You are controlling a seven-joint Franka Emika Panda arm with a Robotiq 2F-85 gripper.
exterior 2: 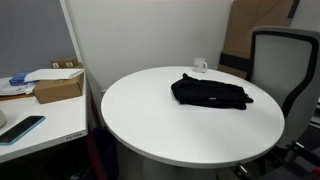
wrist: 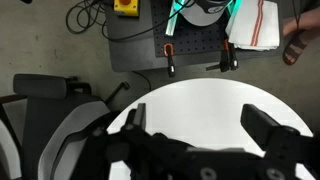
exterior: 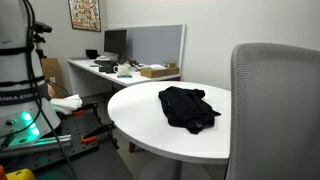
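Observation:
A crumpled black cloth (exterior: 188, 108) lies in a heap on the round white table (exterior: 140, 122). From the second exterior view, the cloth (exterior 2: 210, 92) forms a low, wide bundle right of the table's middle. My gripper stands open in the wrist view, its two dark fingers far apart over the white tabletop (wrist: 205, 110). Nothing is held between them. Dark fabric (wrist: 160, 155) shows low in that view beside the left finger, partly hidden by the gripper. The gripper itself is outside both exterior views.
A grey chair back (exterior: 272, 110) rises close to the table's right side in the first exterior view. A white mug (exterior 2: 200, 65) stands near the table's far edge. Clamps with orange handles (wrist: 168, 48) sit on the robot's base, beside a white towel (wrist: 255, 25). Much of the tabletop is bare.

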